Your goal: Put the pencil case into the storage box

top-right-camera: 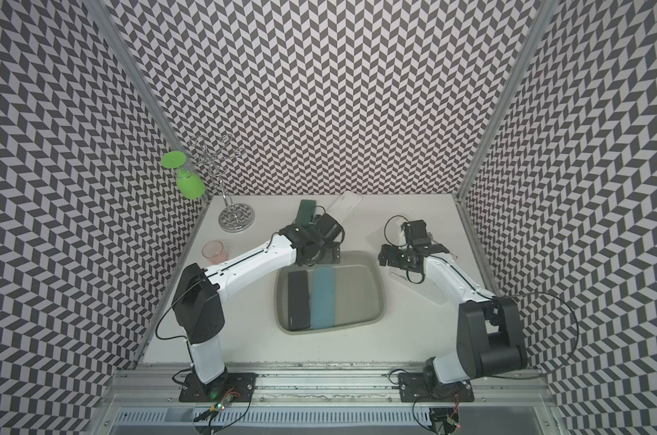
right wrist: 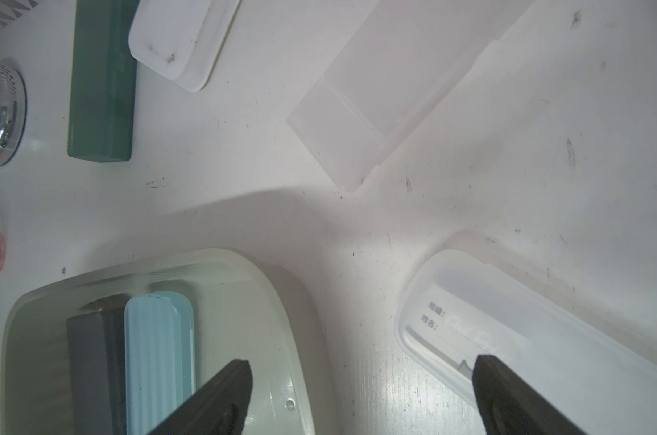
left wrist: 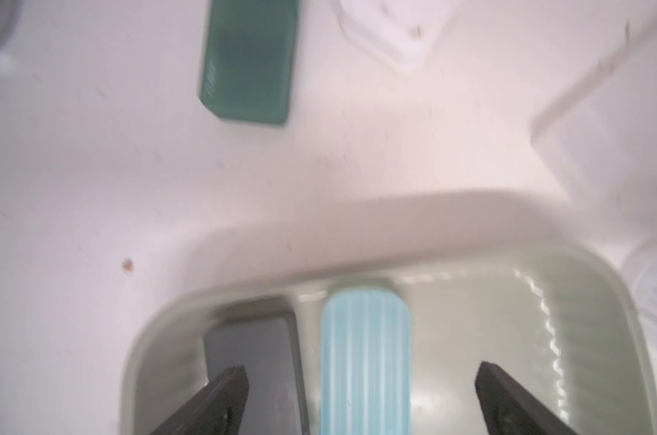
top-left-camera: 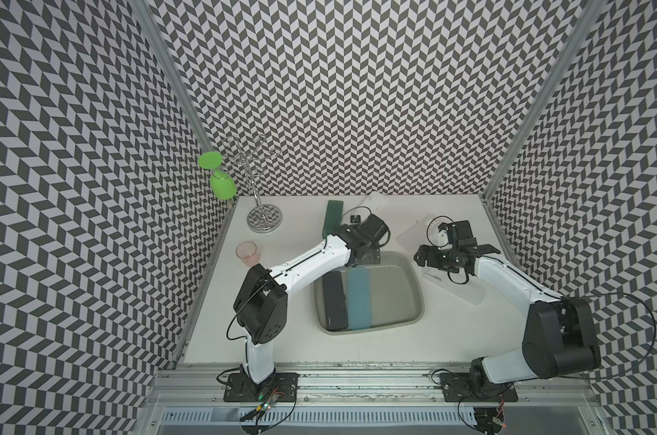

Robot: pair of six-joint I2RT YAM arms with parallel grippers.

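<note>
Side by side in the left part of the grey-green storage box (top-left-camera: pixel 420 308) lie a black pencil case (top-left-camera: pixel 335 304) and a light blue one (top-left-camera: pixel 359 301). Over the box's far edge hovers my left gripper, open and empty. Outside the box, a dark green case (right wrist: pixel 102 87) and a white case (right wrist: pixel 176 32) rest at the back. On the right lie two translucent cases, one farther back (right wrist: pixel 401 87) and one nearer (right wrist: pixel 531 326). My right gripper stands open above the gap between the box's right wall and the nearer translucent case, holding nothing.
A chrome stand (top-left-camera: pixel 264 217) bearing a green cup (top-left-camera: pixel 223 185) rises at the back left. A pink cup (top-left-camera: pixel 248 253) stands left of the box. Bare floor shows in the box's right half (top-right-camera: pixel 357 293), and the table's front right is clear.
</note>
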